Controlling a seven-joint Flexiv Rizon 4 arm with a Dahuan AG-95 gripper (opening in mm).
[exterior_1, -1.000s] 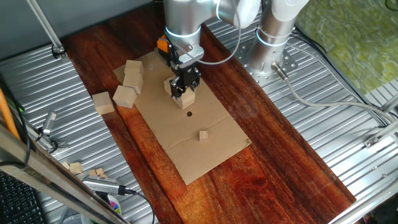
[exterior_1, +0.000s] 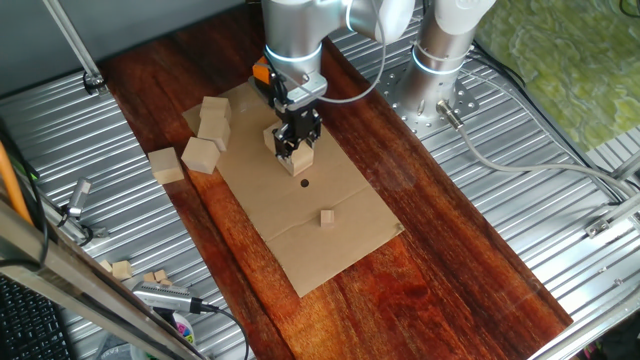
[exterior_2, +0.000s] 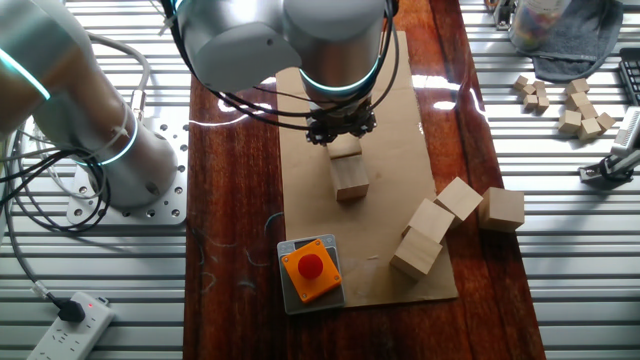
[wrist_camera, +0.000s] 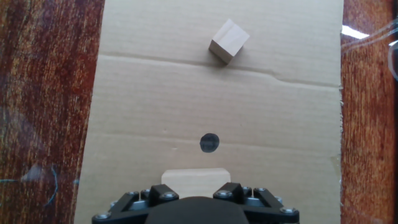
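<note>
My gripper (exterior_1: 297, 146) points down over a light wooden block (exterior_1: 299, 159) on the cardboard sheet (exterior_1: 335, 250). In the wrist view the far edge of this block (wrist_camera: 196, 181) shows between the black finger linkages, while the fingertips are hidden. Whether the fingers press on the block or stand apart from it cannot be told. Close behind it is another wooden block (exterior_2: 350, 178), beside the gripper (exterior_2: 341, 130). A smaller cube (wrist_camera: 229, 40) lies alone farther along the sheet, past a black round spot (wrist_camera: 209, 142).
Several wooden blocks (exterior_1: 201, 154) sit at the sheet's left edge and on the dark wood table (exterior_1: 400, 310). An orange box with a red button (exterior_2: 312, 265) stands at one side. Small cubes (exterior_2: 580, 115) lie off the table. The cardboard around the lone cube is clear.
</note>
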